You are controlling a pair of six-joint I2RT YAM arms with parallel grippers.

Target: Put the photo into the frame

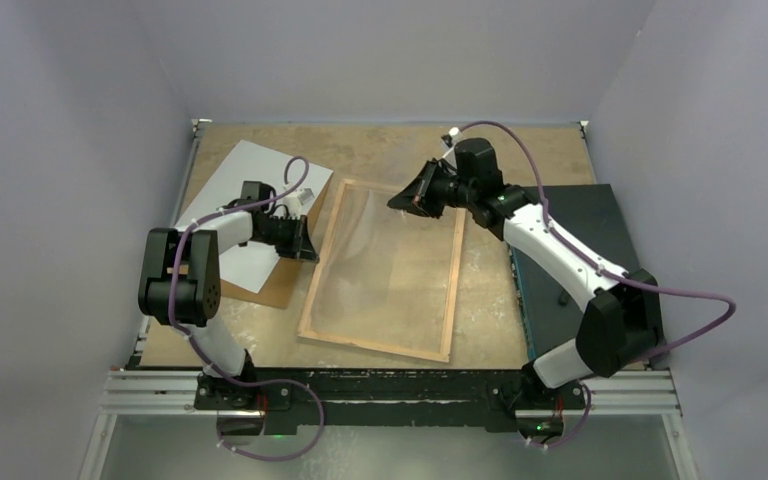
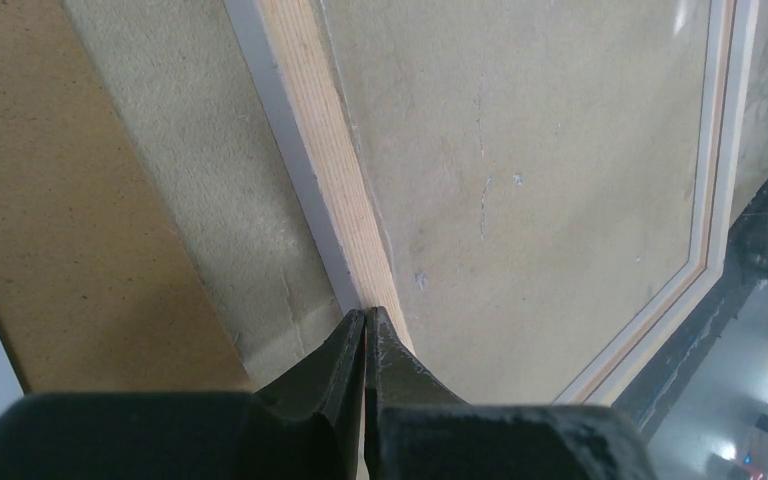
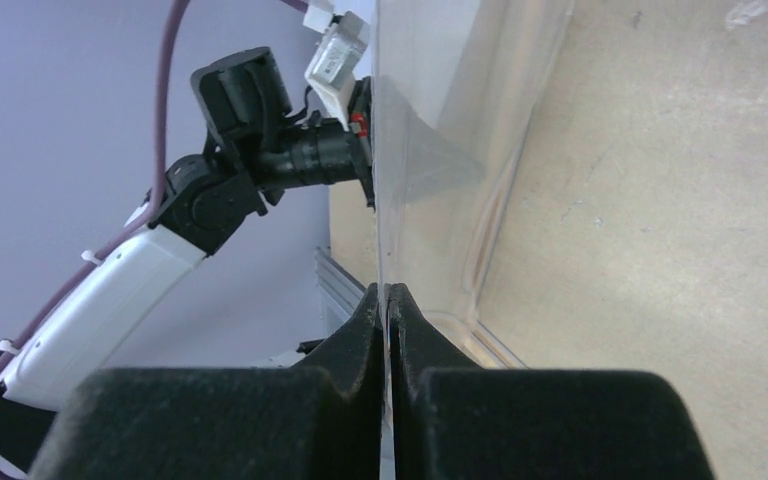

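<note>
The light wooden frame (image 1: 452, 290) lies flat in the middle of the table. A clear sheet (image 3: 450, 150) hangs down from my right gripper, whose shut fingers pinch its edge above the frame's far right part. In the top view, the sheet (image 1: 362, 235) shows as faint reflections over the frame. My left gripper is shut at the frame's left bar, with nothing visible between its fingertips; whether it presses on the bar is hard to tell. A white sheet (image 1: 245, 165) lies on a brown board (image 1: 278, 285) at the left. No picture side of a photo shows.
A dark panel (image 1: 600, 215) with a bluish edge lies at the right, partly under the right arm. Bare table (image 1: 490, 310) shows between the frame and that panel, and along the back. Walls stand on three sides.
</note>
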